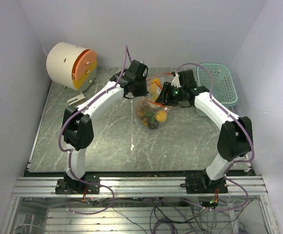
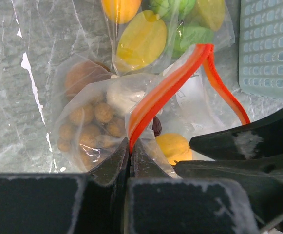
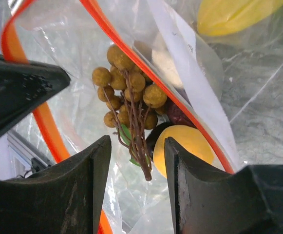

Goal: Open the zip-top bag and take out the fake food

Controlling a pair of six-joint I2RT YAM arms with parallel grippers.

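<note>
A clear zip-top bag [image 1: 142, 117] with an orange zip edge lies mid-table, its mouth gaping. Inside are a brown bunch of round fruit [image 3: 131, 97], a yellow-orange fruit [image 3: 185, 141], a dark round piece and some green. My left gripper is shut on the bag's orange zip edge [image 2: 165, 90] at one side of the mouth. Over the opening, my right gripper stands open, fingers pointing toward the food. The brown stems show between its fingertips, but nothing is held. In the top view the right gripper [image 1: 161, 100] partly hides the mouth.
A second clear bag with yellow [image 2: 141, 39] and green food lies beside the first, toward the back. A pale green basket [image 1: 216, 83] stands at the back right, and a cream drum [image 1: 63, 63] at the back left. The front of the table is clear.
</note>
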